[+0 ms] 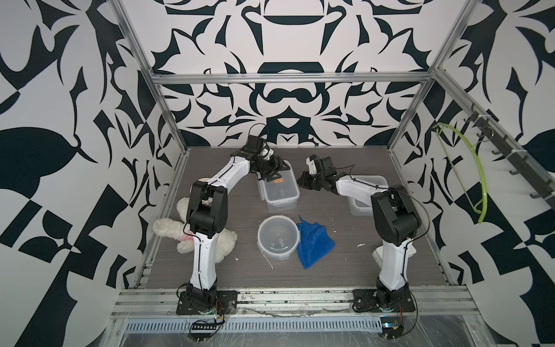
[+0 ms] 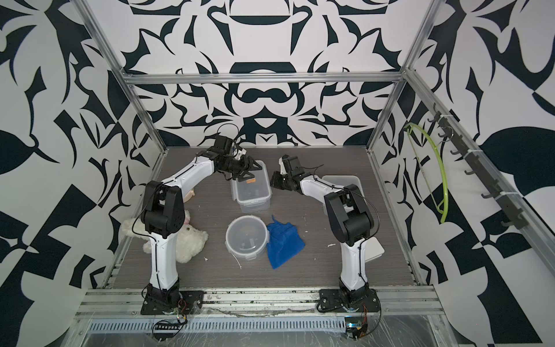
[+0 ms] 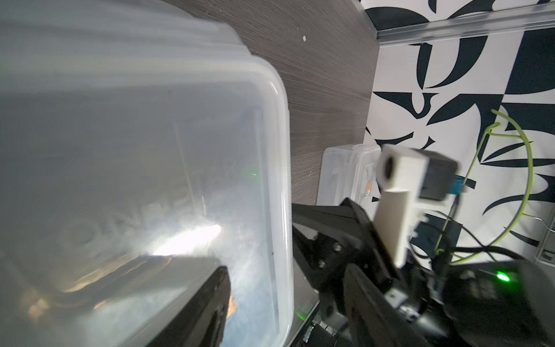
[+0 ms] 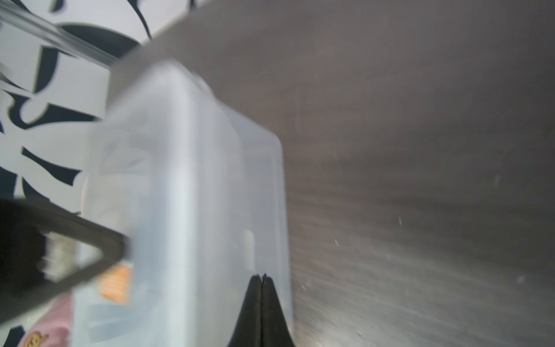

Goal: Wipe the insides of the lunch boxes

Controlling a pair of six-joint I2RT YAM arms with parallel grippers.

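Note:
A clear rectangular lunch box (image 1: 283, 193) with a lidded-looking top and an orange label stands at the back middle. Over its left part my left gripper is open, its fingers apart in the left wrist view, nothing held between them. My right gripper is shut with nothing in it; the box's side wall (image 4: 254, 231) lies outside its fingers, on the left. Whether they touch the wall cannot be told. A round clear container (image 1: 278, 236) stands in front, beside a blue cloth (image 1: 315, 245) lying flat. Another clear box (image 1: 363, 208) is partly behind the right arm.
A white plush toy (image 1: 225, 244) lies at the left under the left arm. A white flat object (image 2: 374, 249) rests near the right arm's base. Between the middle box and the right-hand box the table (image 1: 338, 214) is mostly bare.

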